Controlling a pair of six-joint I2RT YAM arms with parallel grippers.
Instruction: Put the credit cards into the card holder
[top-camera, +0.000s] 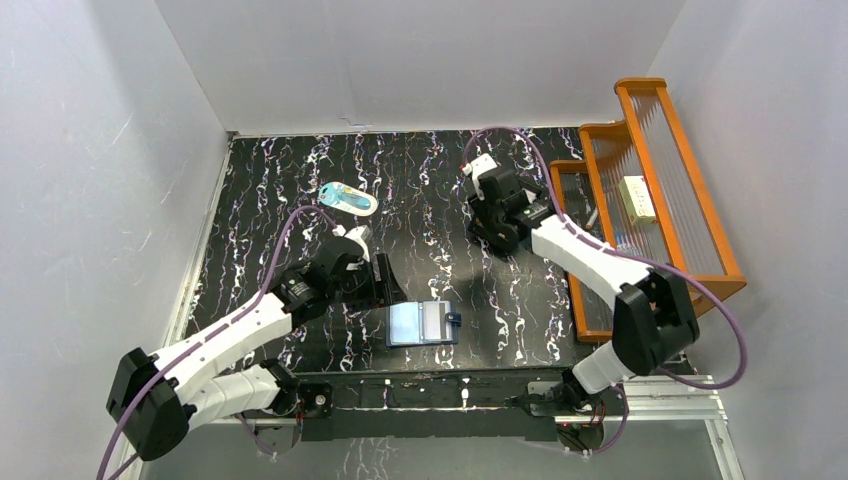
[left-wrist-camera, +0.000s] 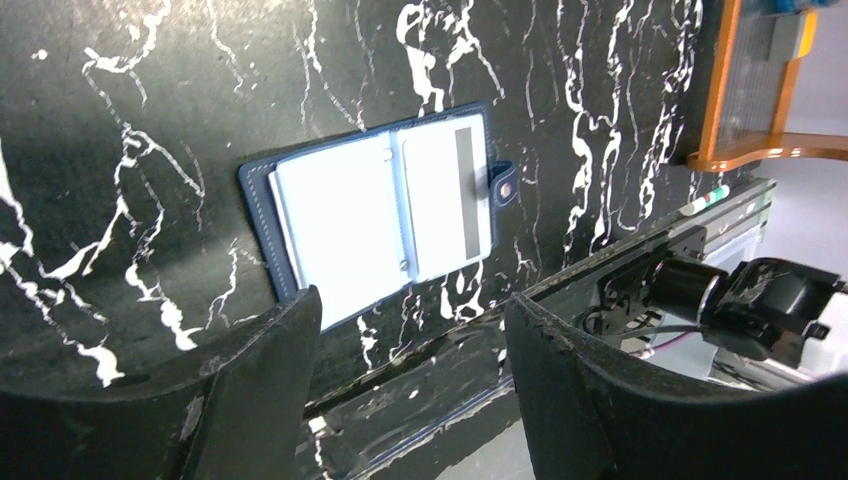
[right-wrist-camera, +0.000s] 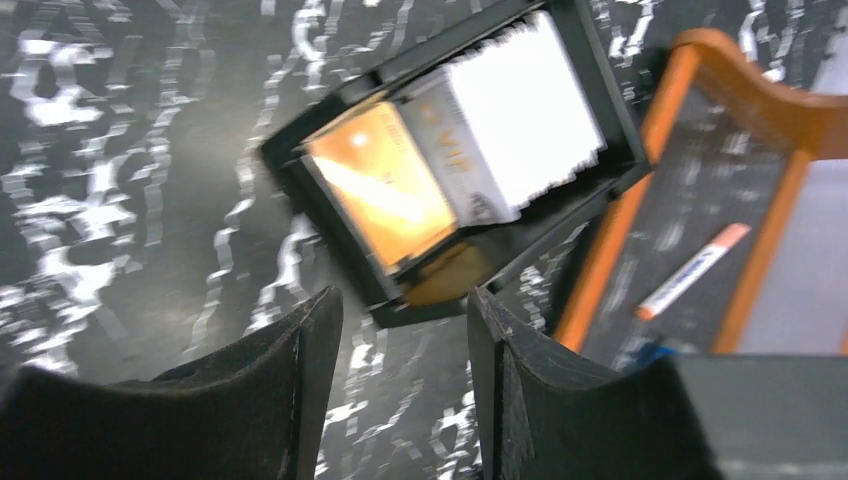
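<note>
The blue card holder lies spread flat on the table, with clear sleeves on its left half and a white card with a grey stripe showing on its right half. My left gripper is above and left of it, open and empty. A black box holds a row of white cards, a grey card marked VIP and orange-gold cards. Over that box, my right gripper stands open with nothing between its fingers. In the top view the right arm hides most of the box.
A wooden rack stands along the right side, close to the box, with a pale block on it. A light blue package lies at the back left. The table between the arms is clear but for the card holder.
</note>
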